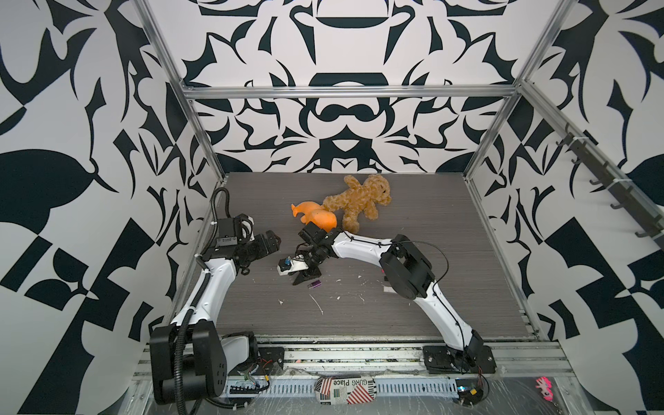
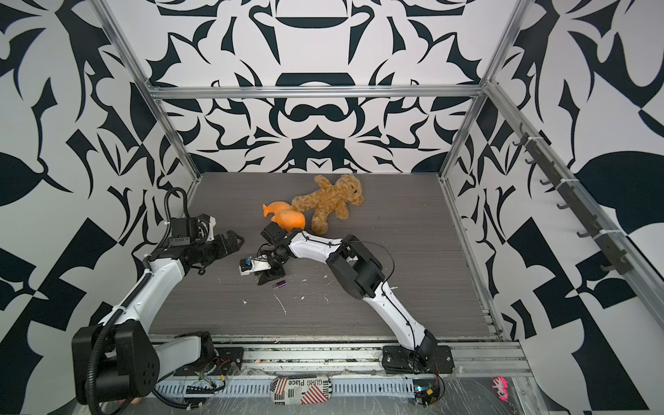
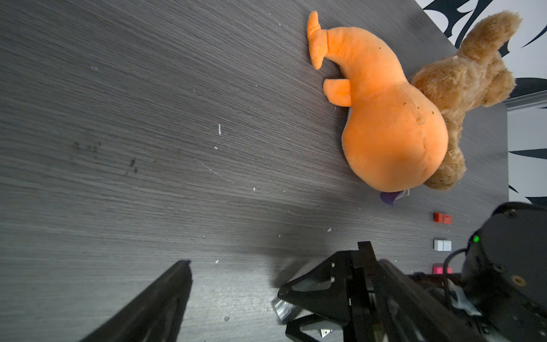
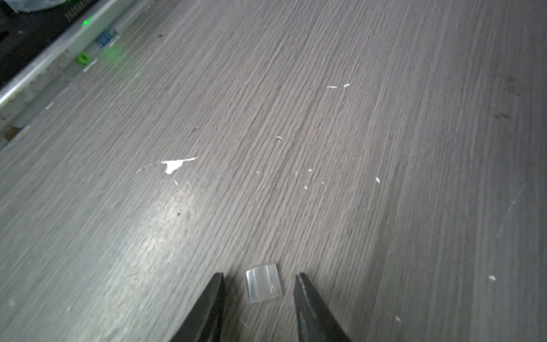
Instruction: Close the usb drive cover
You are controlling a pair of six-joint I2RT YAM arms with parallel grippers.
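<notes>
A small silvery piece (image 4: 263,287), seemingly the drive's cover, rests on the dark tabletop between the fingertips of my right gripper. The fingers are open, with a gap showing on either side of the piece. In the left wrist view the same silvery cover (image 3: 285,310) shows by the black right fingertips. The purple usb drive (image 1: 315,283) lies apart, just in front of the right gripper in the top views. My left gripper is open and empty, held above the table at the left; the top left view shows its fingers (image 1: 272,242).
An orange plush (image 3: 393,136) and a brown plush dog (image 1: 359,200) lie behind the right gripper. Small red (image 3: 442,218), white (image 3: 442,245) and pink pieces (image 3: 441,269) sit on the right, partly beneath the right arm. Front table area is mostly clear apart from scraps.
</notes>
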